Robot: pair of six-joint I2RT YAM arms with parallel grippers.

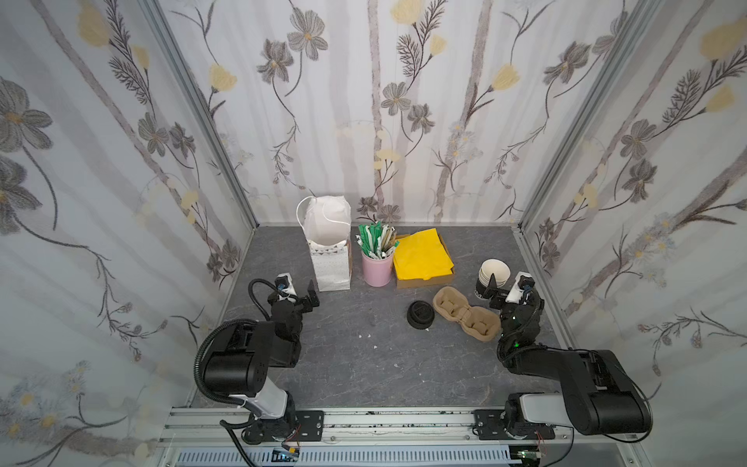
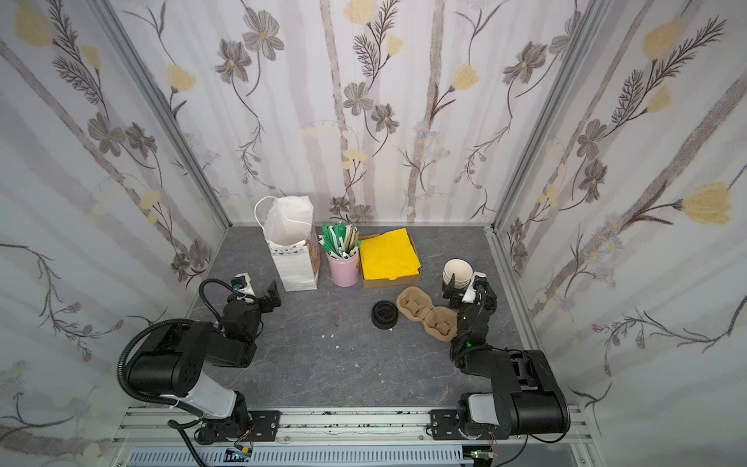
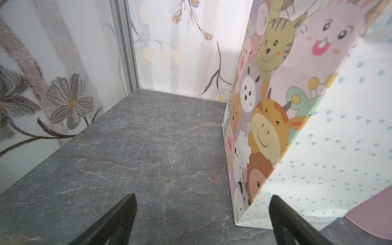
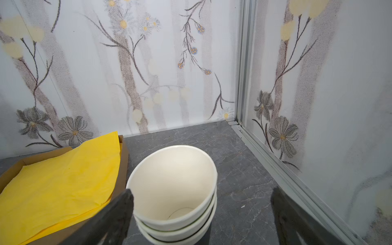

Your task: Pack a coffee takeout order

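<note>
A white paper bag (image 1: pixel 330 264) with rope handles stands at the back left; its animal-printed side (image 3: pixel 265 134) fills the right of the left wrist view. My open left gripper is at the table's left, in front of the bag, holding nothing. Stacked white cups (image 4: pixel 171 183) stand at the right, just beyond my open right gripper, nothing held. A cardboard cup carrier (image 1: pixel 467 311) lies left of that gripper, beside dark lids (image 1: pixel 420 313). A pink holder (image 1: pixel 376 271) of green and white sticks and a box of yellow napkins (image 1: pixel 420 257) stand at the back middle.
The front middle of the grey table (image 1: pixel 365 358) is clear apart from small white specks. Patterned walls close in the back and both sides. Free table shows at the back left, beside the bag, and in the back right corner behind the cups.
</note>
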